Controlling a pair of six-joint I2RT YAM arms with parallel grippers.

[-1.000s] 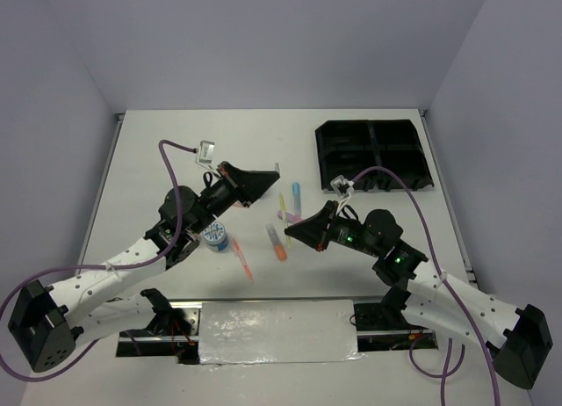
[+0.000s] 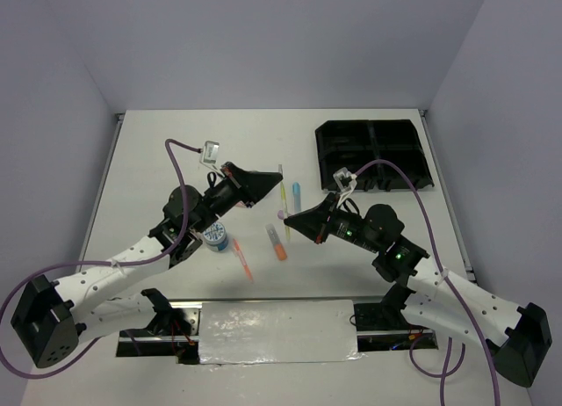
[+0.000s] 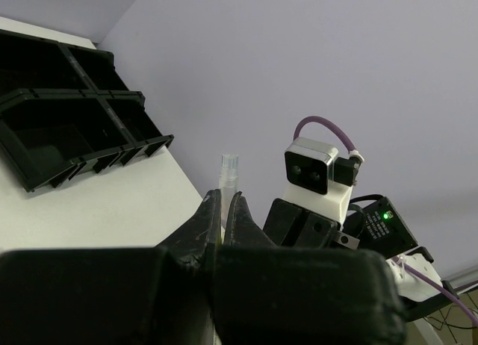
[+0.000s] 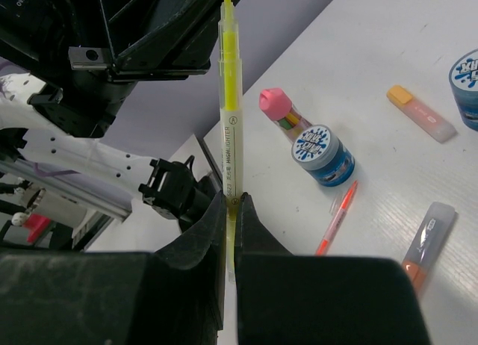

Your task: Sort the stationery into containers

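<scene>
A yellow highlighter pen (image 4: 232,147) with a white label stands upright in the right wrist view, and my right gripper is shut around its lower body. Its narrow yellow tip points up at the left gripper, at the top edge. In the left wrist view, my left gripper is shut on a clear cap (image 3: 229,172) that juts beyond the fingertips. From above, the cap (image 2: 280,170) and the pen (image 2: 284,198) lie nearly in line, very close; whether they touch cannot be told. The black divided container (image 2: 372,153) stands at the back right.
Blue tubs (image 4: 323,155), a pink-capped bottle (image 4: 279,108), a red pen (image 4: 338,217), an orange-capped marker (image 4: 423,113) and a grey-and-orange marker (image 4: 431,237) lie about the white table. A blue marker (image 2: 297,197) rests right of the held pen. The table's back left is clear.
My left gripper has shifted slightly to the right with the cap. The right gripper has moved slightly up and toward the back with the pen, bringing pen and cap closer together.
</scene>
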